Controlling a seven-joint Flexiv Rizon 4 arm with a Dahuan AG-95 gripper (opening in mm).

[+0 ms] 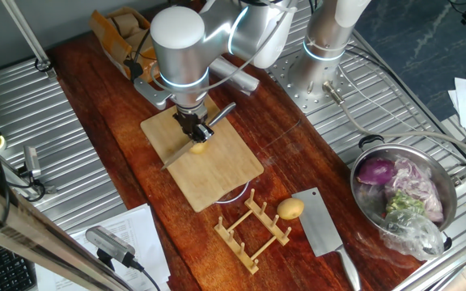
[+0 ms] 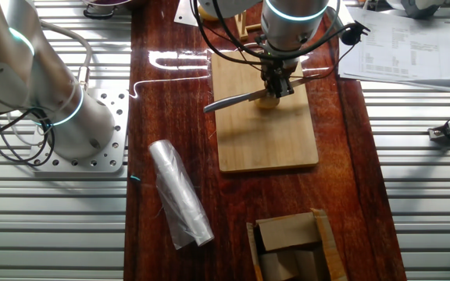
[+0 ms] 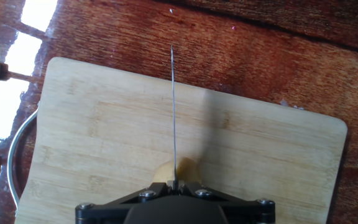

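My gripper (image 1: 203, 132) is shut on a knife (image 2: 237, 101), low over the wooden cutting board (image 1: 229, 166). To one side of the fingers runs the knife's handle, and its thin blade points out the other way. Seen from the wrist, the blade (image 3: 174, 112) is edge-on and upright. Right under the knife, on the board, is a yellowish potato (image 3: 189, 168), partly hidden by the gripper. Whether the blade merely touches the potato or has entered it, I cannot tell. A second, whole potato (image 1: 290, 208) lies off the board, between the wooden rack and the cleaver.
Beside the board are a pegged wooden rack (image 1: 237, 239) and a cleaver (image 1: 318, 223). A steel pot (image 1: 357, 192) holds an onion and bagged vegetables. A roll of plastic film (image 2: 181, 191) and a cardboard box (image 2: 330, 248) lie on the table's other end.
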